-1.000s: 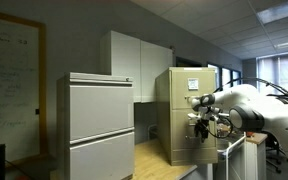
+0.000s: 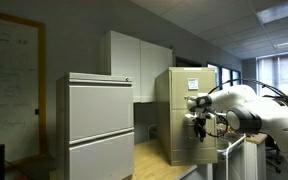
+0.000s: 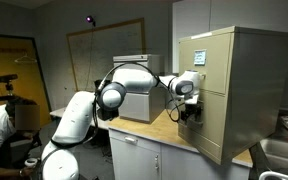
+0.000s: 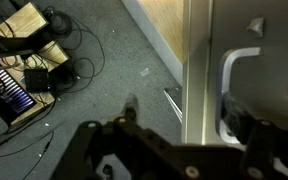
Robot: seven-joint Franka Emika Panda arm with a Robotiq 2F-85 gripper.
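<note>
A tall beige filing cabinet (image 2: 191, 90) stands at the end of the counter; it appears grey-tan in exterior view 2 (image 3: 222, 75). In the wrist view, the cabinet's edge and face (image 4: 269, 60) fill the right side, with a pale curved handle (image 4: 227, 75) on that face. My gripper has its two fingers apart, one finger (image 4: 131, 108) over the floor outside the cabinet's edge, the other (image 4: 239, 118) at the handle. Whether that finger touches the handle cannot be told. From exterior view 1, the gripper (image 2: 196, 128) is against the cabinet front.
A second, lighter cabinet (image 2: 99, 120) stands farther along the wooden counter (image 3: 154, 128). Cables and a power strip (image 4: 14, 90) lie on the floor below. A sink (image 3: 284, 155) is to the right in exterior view 2. White wall cupboards (image 2: 134, 65) hang behind.
Over the last second the arm has shifted slightly at the cabinet front. The cabinet itself looks the same.
</note>
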